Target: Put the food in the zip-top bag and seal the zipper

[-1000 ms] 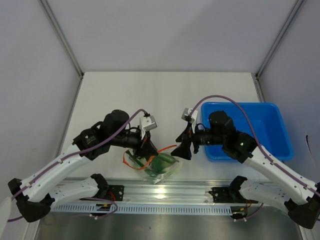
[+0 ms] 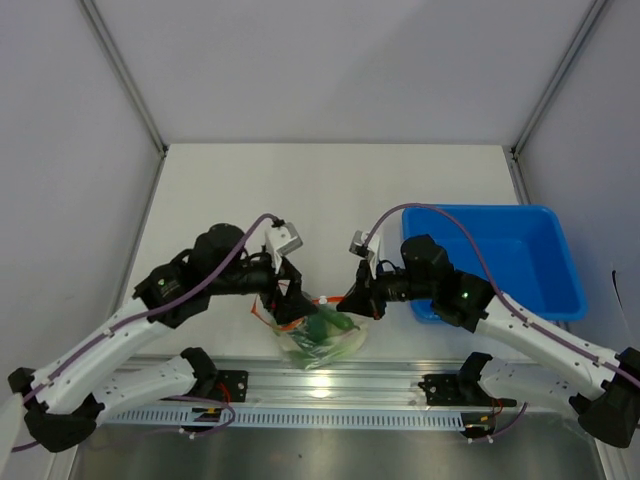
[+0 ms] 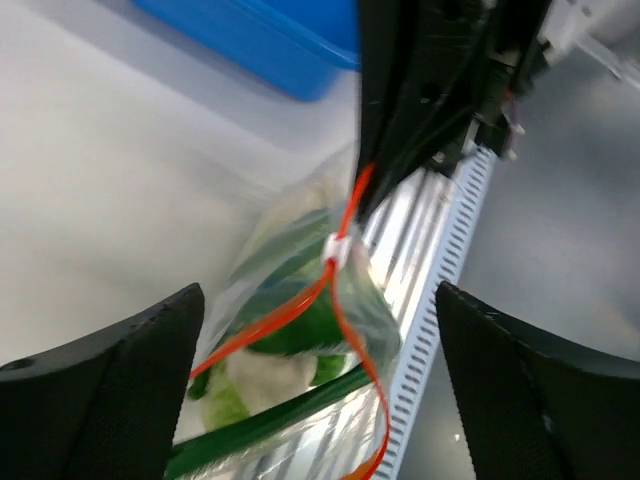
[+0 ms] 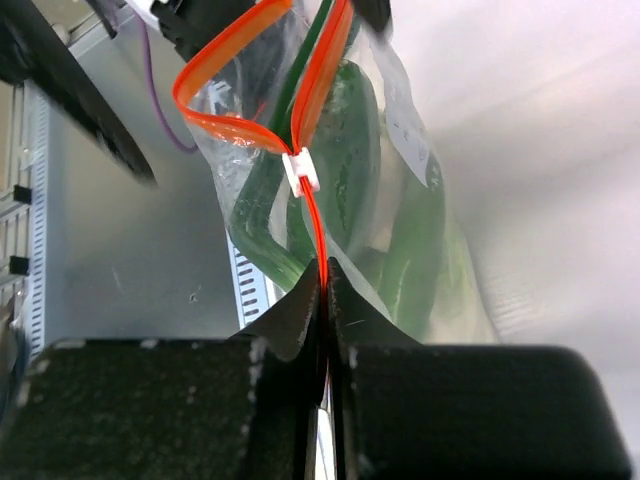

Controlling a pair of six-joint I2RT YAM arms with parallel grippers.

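The clear zip top bag (image 2: 322, 340) with green food inside lies near the table's front edge. Its orange zipper (image 3: 258, 330) has a white slider (image 4: 300, 172), with the two strips spread apart on one side of it and joined on the other. My right gripper is shut on the zipper's closed end. My left gripper stands open over the spread part of the zipper, its dark fingers on either side of the bag in the left wrist view. Green vegetables (image 4: 345, 140) show through the plastic.
A blue bin (image 2: 495, 260) sits at the right of the table, behind the right arm. The back and left of the table are clear. A metal rail (image 2: 300, 390) runs along the front edge.
My right gripper has moved left and down to the bag and shut on the zipper's end. My left gripper has drawn back slightly left and opened.
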